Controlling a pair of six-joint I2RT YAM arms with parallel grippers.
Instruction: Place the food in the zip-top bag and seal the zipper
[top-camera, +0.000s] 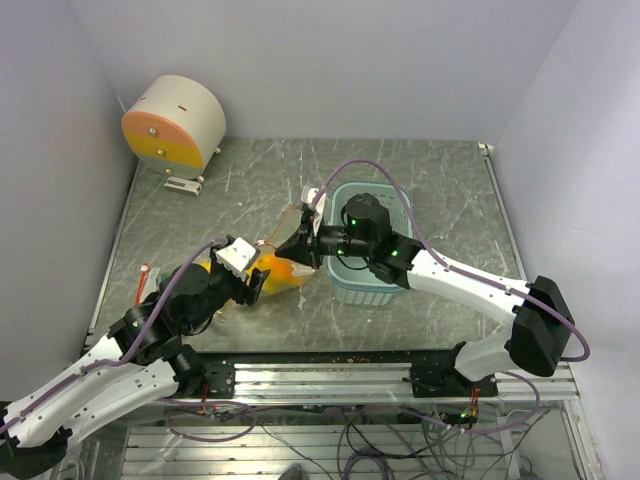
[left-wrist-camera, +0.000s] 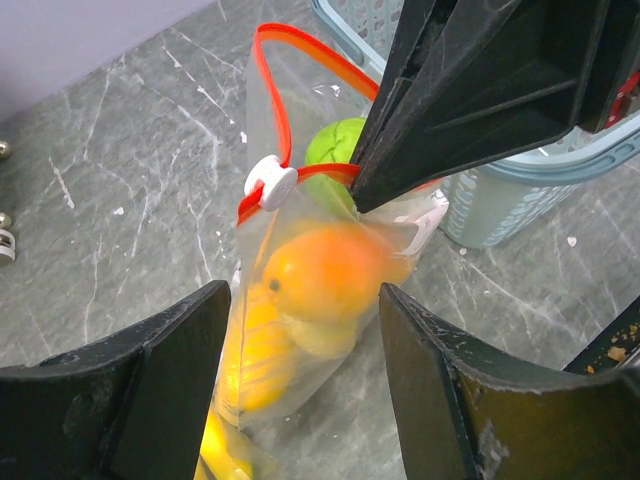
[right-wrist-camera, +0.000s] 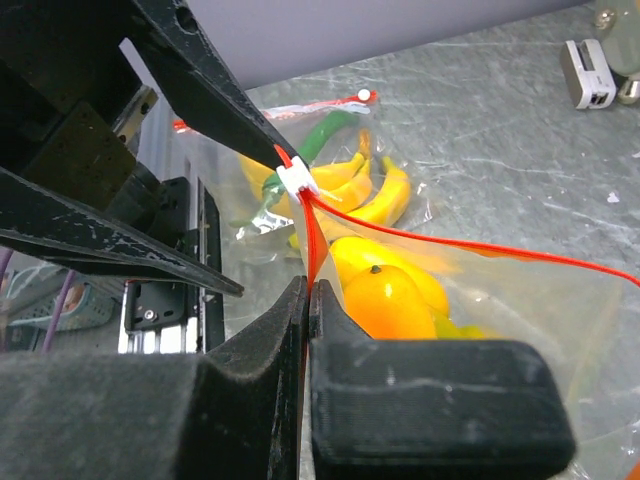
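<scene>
A clear bag (left-wrist-camera: 300, 380) with orange-red zipper and white slider (left-wrist-camera: 270, 183) holds an orange (left-wrist-camera: 325, 270), yellow fruit and something green. My right gripper is shut on the zipper edge, the orange strip running between its fingertips. My left gripper stands open beside the bag; in the right wrist view its fingertips are either side of the slider end, touching or not I cannot tell. A second bag (right-wrist-camera: 240, 200) with bananas lies to the left.
A teal basket (top-camera: 365, 298) stands right of the bag. A cream, rounded box (top-camera: 172, 125) sits at the back left. The back middle of the table is clear.
</scene>
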